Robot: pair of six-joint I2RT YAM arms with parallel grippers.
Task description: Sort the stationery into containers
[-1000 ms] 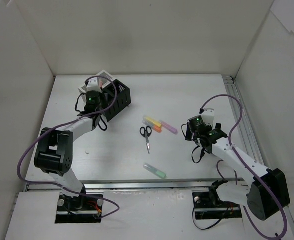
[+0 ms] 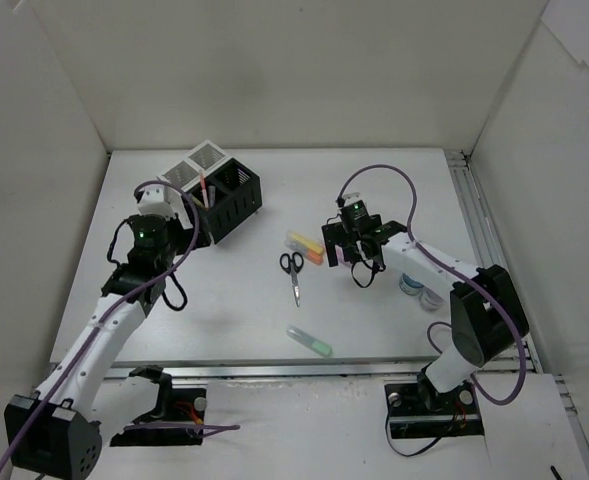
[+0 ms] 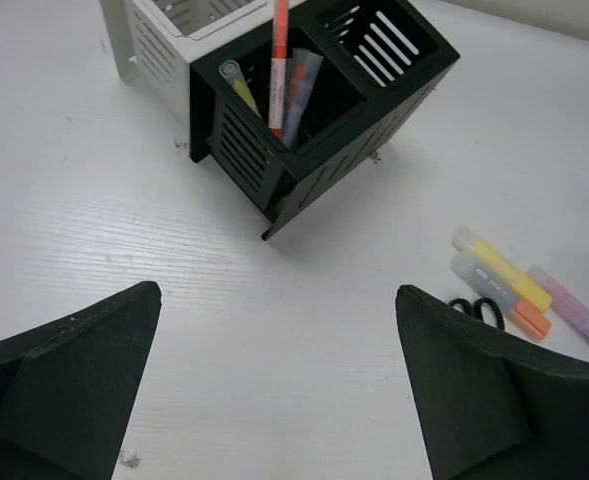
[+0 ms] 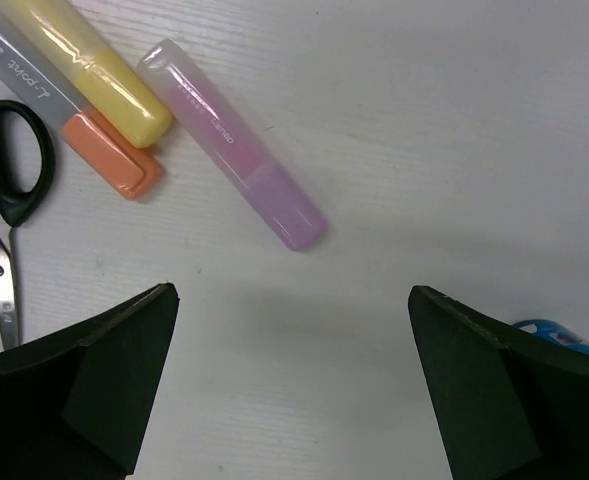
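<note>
A black-and-white slotted organizer point(image 2: 236, 215) at the back left holds several pens and markers point(image 3: 277, 85). My open left gripper is just in front of it, empty. On the table lie a yellow highlighter point(image 4: 114, 90), an orange one point(image 4: 111, 155), black-handled scissors point(image 4: 19, 180), a pink-purple highlighter point(image 4: 234, 145) and, near the front edge, a green one point(image 2: 309, 341). My open right gripper hangs over the pink-purple highlighter, with nothing between its fingers.
Two cylindrical objects point(image 2: 411, 283), one blue, stand right of the right gripper. Walls surround the table; its middle front and back centre are mostly clear.
My left arm has drawn back from the organizer toward the front left. My right gripper has moved left and away from the front, over the pink-purple highlighter.
</note>
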